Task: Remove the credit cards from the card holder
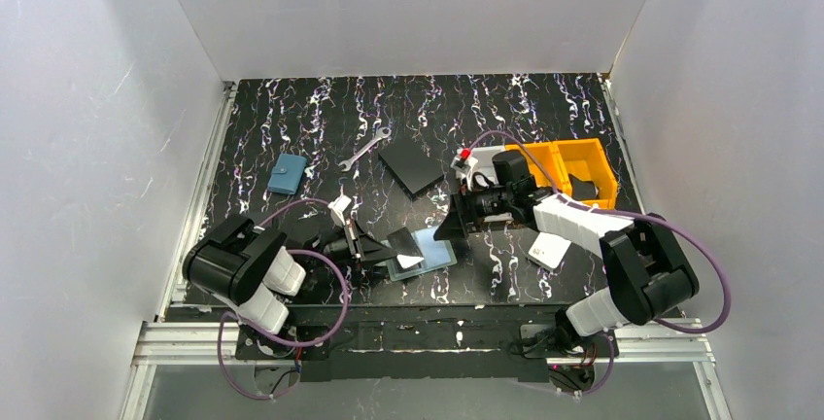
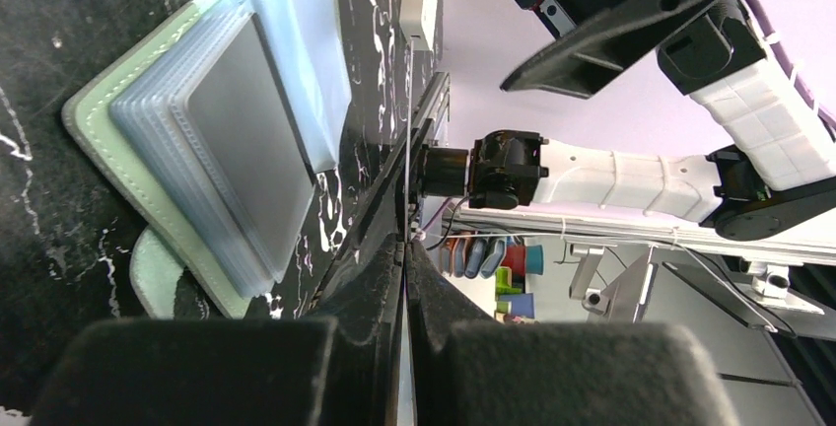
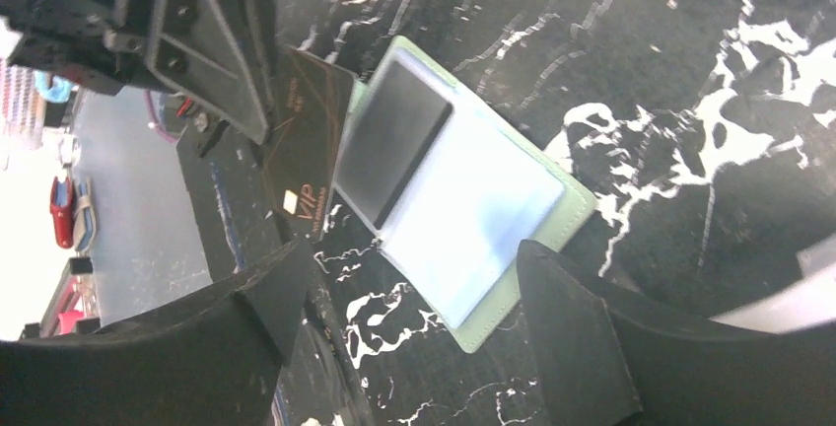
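Note:
The open card holder (image 1: 435, 253) lies at the table's front middle, with clear sleeves (image 2: 222, 150) and a pale blue pocket (image 3: 473, 209). My left gripper is shut on a thin card, seen edge-on in the left wrist view and as a black VIP card (image 3: 306, 150) beside the holder's left end in the right wrist view. My right gripper (image 1: 457, 224) is open above the holder's right side, nothing between its fingers.
Orange bins (image 1: 583, 157) stand at the right, a white object (image 1: 549, 250) before them. A black slab (image 1: 411, 164), a wrench (image 1: 364, 150) and a blue case (image 1: 287, 174) lie behind. The middle-left table is fairly clear.

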